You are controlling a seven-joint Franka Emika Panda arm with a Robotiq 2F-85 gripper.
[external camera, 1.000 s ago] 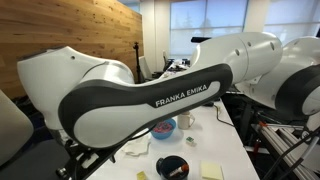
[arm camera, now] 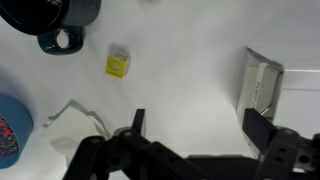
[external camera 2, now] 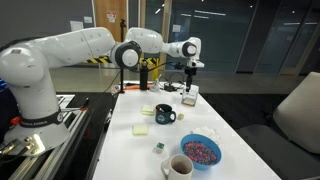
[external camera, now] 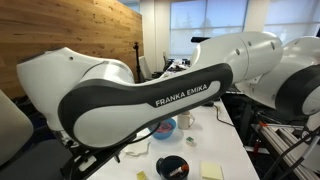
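Note:
My gripper is open above the white table, with bare tabletop between its fingers. Close to the right finger in the wrist view lies a pale, box-like object point(arm camera: 262, 84), partly covered by that finger. In exterior view 2 the gripper point(external camera 2: 188, 88) hangs at the table's far end, by a small light container point(external camera 2: 190, 99). A small yellow block point(arm camera: 117, 66) sits apart from the fingers, up and to the left. Exterior view 1 hides the fingers behind the arm.
Around the table stand a black mug point(external camera 2: 166, 113), a blue bowl point(external camera 2: 213, 139) with small reddish pieces, a light cup point(external camera 2: 174, 172) and a green block point(external camera 2: 158, 147). A crumpled white cloth point(arm camera: 72, 132) lies near the bowl. Flat yellow squares point(external camera 2: 140, 129) rest at the left.
The lower part of the arm has shifted very slightly in exterior view 1. The things on the table look unmoved.

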